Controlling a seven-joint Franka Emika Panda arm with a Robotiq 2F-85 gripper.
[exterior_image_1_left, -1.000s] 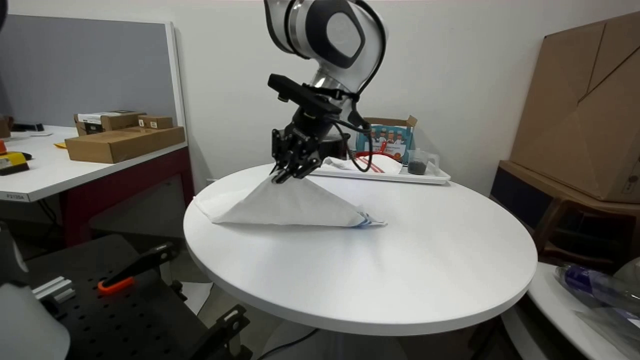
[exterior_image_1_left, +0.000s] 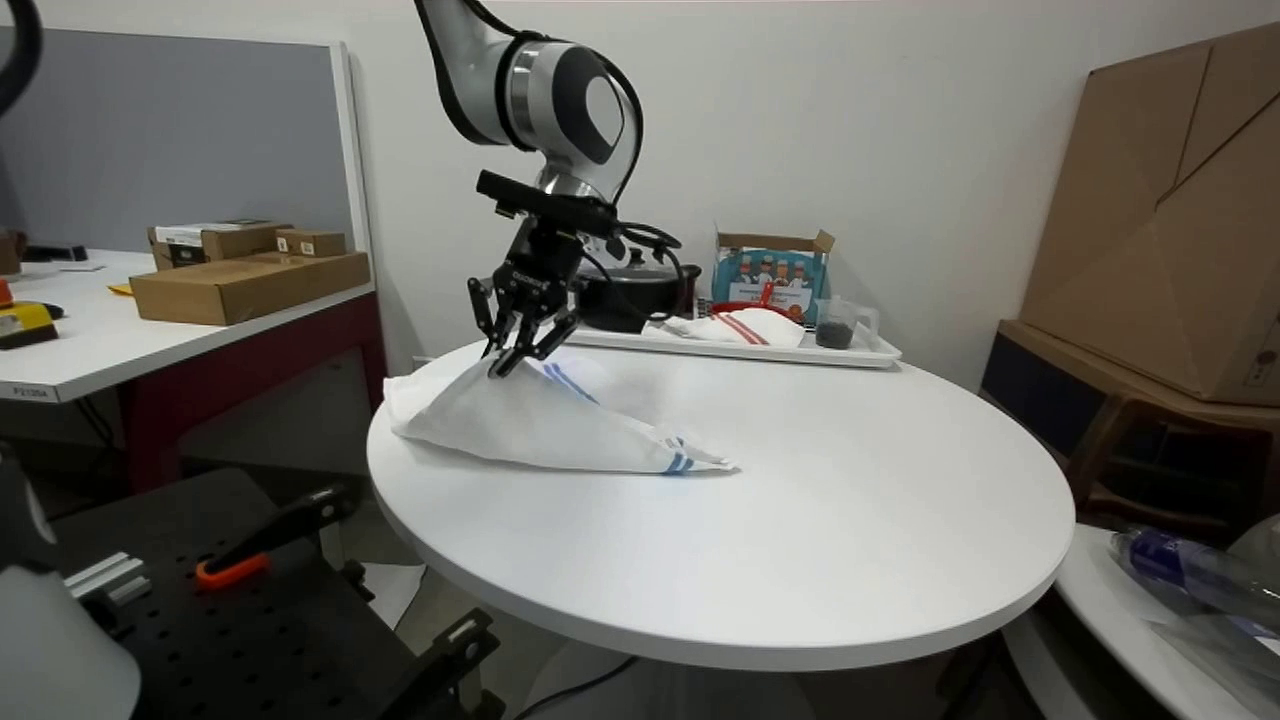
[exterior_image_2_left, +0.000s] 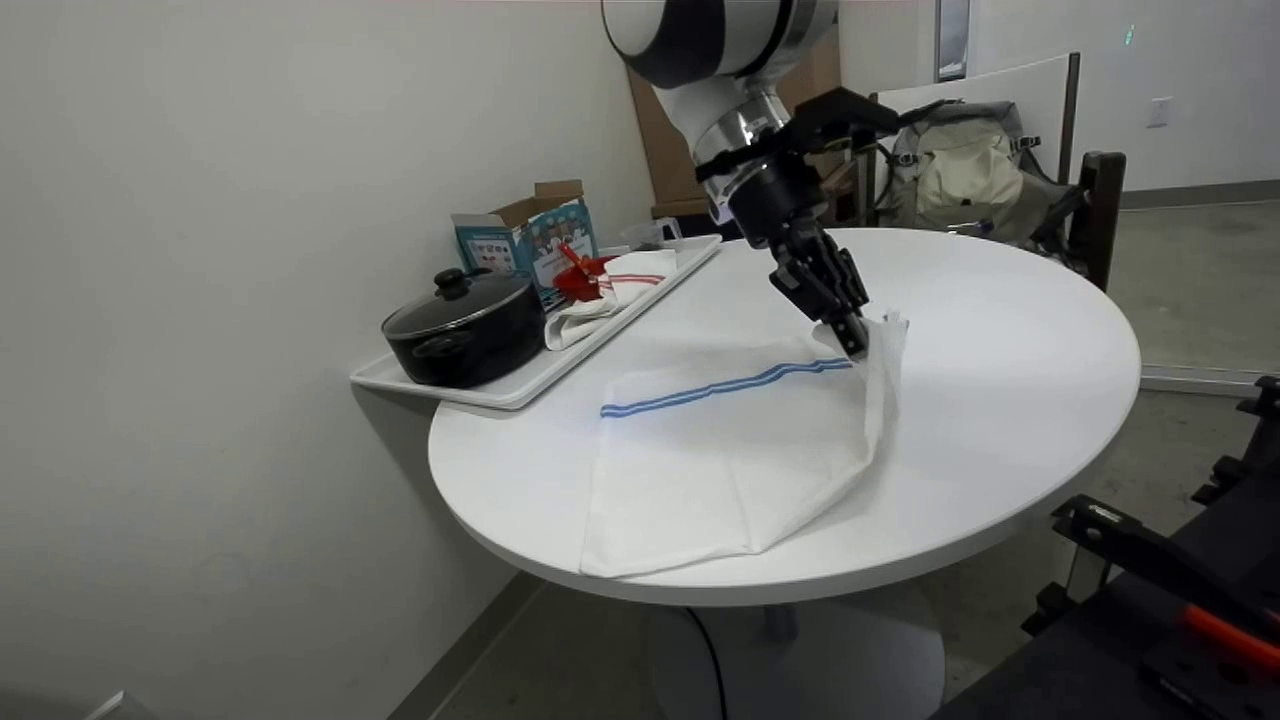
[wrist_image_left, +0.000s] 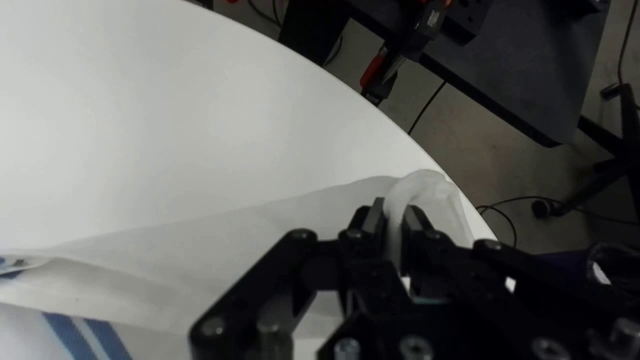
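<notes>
A white towel (exterior_image_1_left: 534, 426) with blue stripes lies on the left part of the round white table, one portion raised off the surface. My gripper (exterior_image_1_left: 501, 358) is shut on that raised cloth. Between the fingertips in the wrist view, a fold of the towel (wrist_image_left: 396, 207) is pinched and bulges up past the gripper. From the second exterior view, the towel (exterior_image_2_left: 720, 480) spreads flat on one side of the gripper (exterior_image_2_left: 854, 342), with a loose flap standing by the fingers. Part of its underside is hidden.
Along the wall, a white tray (exterior_image_2_left: 564, 378) holds a black lidded pot (exterior_image_2_left: 468, 330), a red-striped cloth (exterior_image_2_left: 636, 274), a blue box (exterior_image_2_left: 528, 240) and a clear cup (exterior_image_1_left: 837, 324). The table's right half is bare. Near the towel, the table edge is close.
In exterior view 1 the gripper has moved left and the towel has slid left and a little toward the front with it. The blue stripe behind the fold shows more now.
</notes>
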